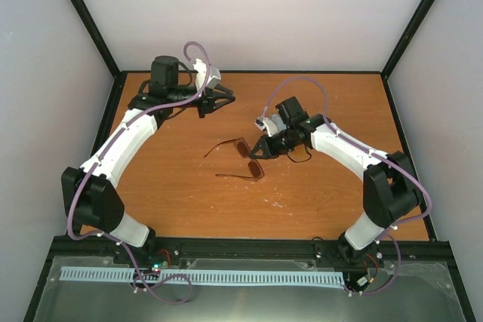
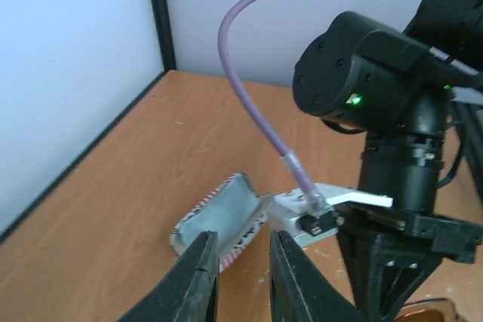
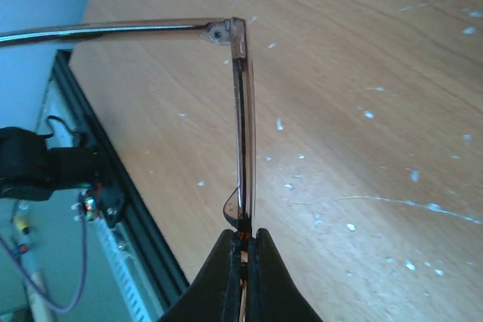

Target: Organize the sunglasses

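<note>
The brown sunglasses [image 1: 254, 168] [image 3: 240, 126] hang from my right gripper [image 1: 255, 152], which is shut on their frame near the middle, temples unfolded toward the left in the top view. My left gripper [image 1: 223, 99] is raised at the back left, away from the sunglasses; its fingers stand somewhat apart with nothing visible between them, and whether that counts as open is unclear. A pale blue-grey pouch or case with striped edging [image 2: 211, 216] lies on the table behind my right arm in the left wrist view, mostly hidden from above.
The wooden table [image 1: 166, 186] is bare at the front left and centre. Dark rails border it, with white walls at the back and sides. Purple tubes loop over both arms.
</note>
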